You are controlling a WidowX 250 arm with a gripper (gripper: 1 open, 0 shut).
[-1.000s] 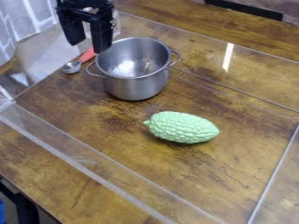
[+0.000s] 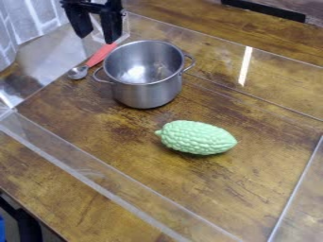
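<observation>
My black gripper [image 2: 96,26] hangs at the top left, above and left of a steel pot [image 2: 144,87] with two side handles; its fingers are spread, with nothing visible between them. A spoon with a red handle [image 2: 98,55] lies behind the pot on the left, its metal head at the pot's left. A pale green bitter-melon-shaped object [image 2: 195,138] lies on the wooden surface [image 2: 151,198] in front and to the right of the pot.
Clear low walls border the work area on several sides. The front and right of the wooden surface are mostly free. A pale, crinkled backdrop stands at the top left.
My gripper has moved up and back, away from the pot, uncovering more of the red spoon handle. The pot and green object have not moved.
</observation>
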